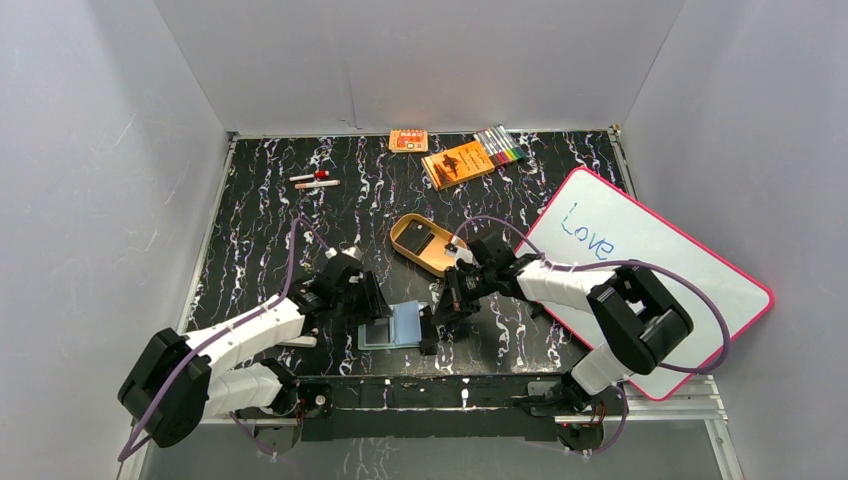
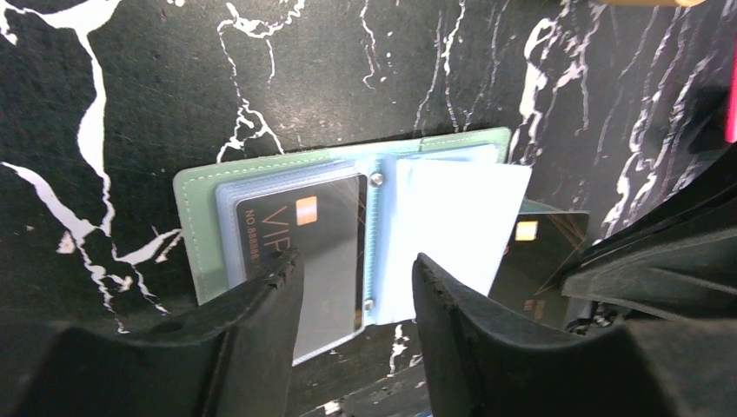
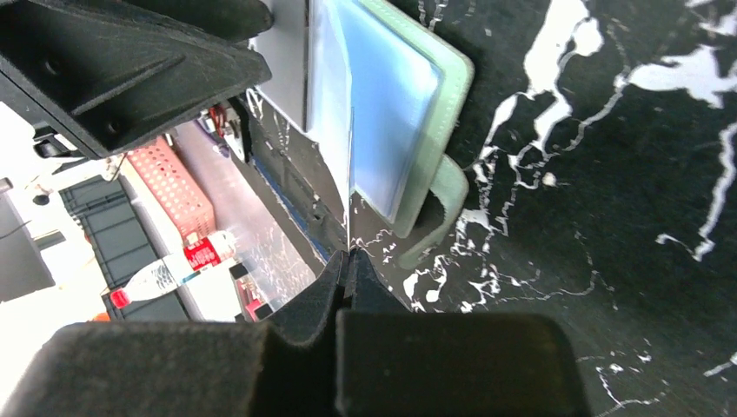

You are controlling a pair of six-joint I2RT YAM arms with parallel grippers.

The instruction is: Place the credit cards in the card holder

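The open card holder (image 1: 404, 324) lies at the table's front, with a grey VIP card (image 2: 304, 252) in its left pocket and translucent sleeves (image 2: 443, 226) on its right. A dark card (image 2: 537, 261) sticks out at the right side under a sleeve. My left gripper hovers over the holder, fingers apart, nothing seen between them. My right gripper is shut at the holder's right, on what looks like a thin card or sleeve edge; exactly which is unclear.
An orange tray (image 1: 405, 243) with dark cards lies behind the holder. A whiteboard (image 1: 640, 230) covers the right side. Notebooks and pens lie at the back.
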